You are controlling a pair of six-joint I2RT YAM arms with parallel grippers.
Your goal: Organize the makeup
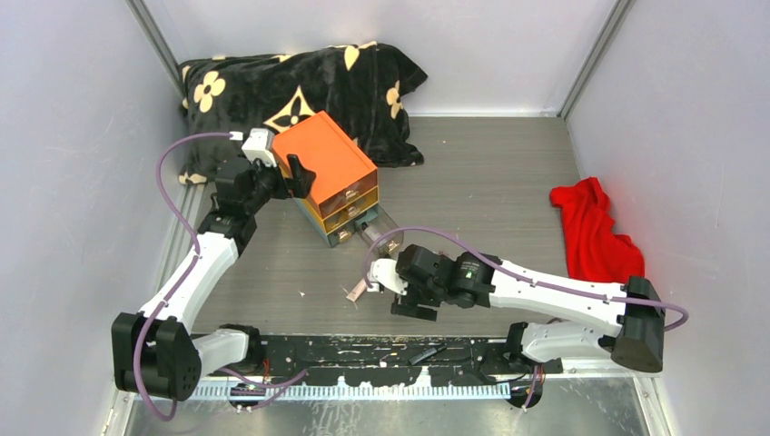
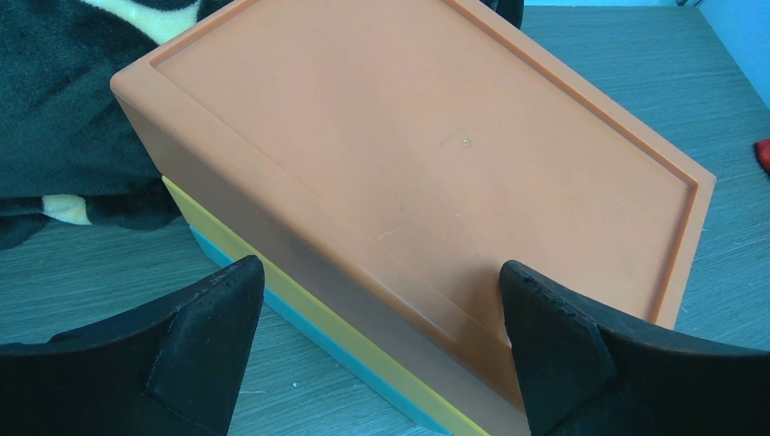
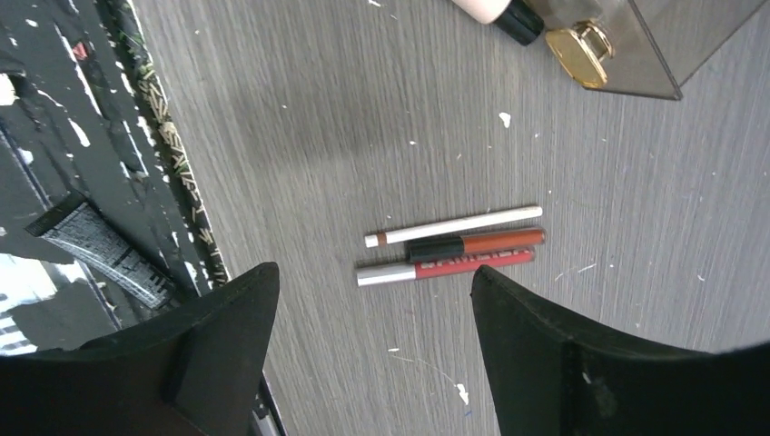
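Observation:
An orange-topped drawer organizer [image 1: 325,154] stands at the back left, a clear lower drawer pulled out. My left gripper is over its top edge; whether it grips is unclear. My right gripper is open over three slim pencils or tubes [image 3: 477,241]: one white, two red-brown. At the top of the right wrist view, a pale tube [image 3: 481,7] with black cap lies beside the clear drawer [image 3: 654,45]. A dark tube [image 3: 109,250] lies on the worn black front edge.
A black patterned blanket [image 1: 227,100] fills the back left, a red cloth [image 1: 590,227] the right side. Grey walls surround the work surface, whose back right is clear.

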